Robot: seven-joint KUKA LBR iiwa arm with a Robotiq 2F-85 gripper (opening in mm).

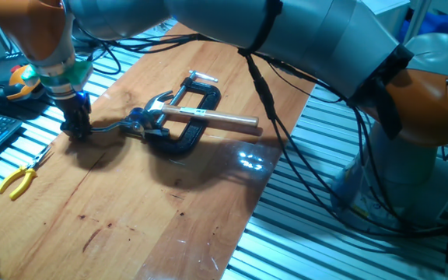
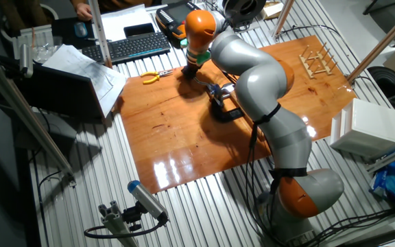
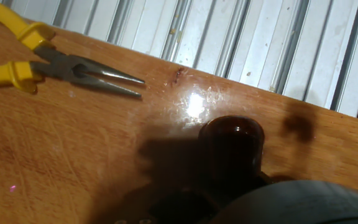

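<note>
My gripper (image 1: 76, 128) is low over the far left part of the wooden table, pointing down. A dark curved rod (image 1: 109, 126) runs from beside its fingertips to a blue-and-black piece (image 1: 140, 123) near the clamp; whether the fingers touch the rod cannot be made out. A claw hammer with a wooden handle (image 1: 224, 118) lies across a black C-clamp (image 1: 183, 145). Yellow-handled pliers (image 3: 61, 65) lie apart from my gripper, near the table edge. In the wrist view a dark, glossy rounded shape (image 3: 232, 146) hides the spot below; the fingers do not show clearly.
Beyond the table edge are a keyboard (image 2: 130, 48) and an orange-and-black case (image 2: 175, 19). A wooden peg rack (image 2: 317, 63) stands at the opposite end, with a white box (image 2: 369, 127) off the table. The near part of the tabletop (image 2: 160, 140) is clear.
</note>
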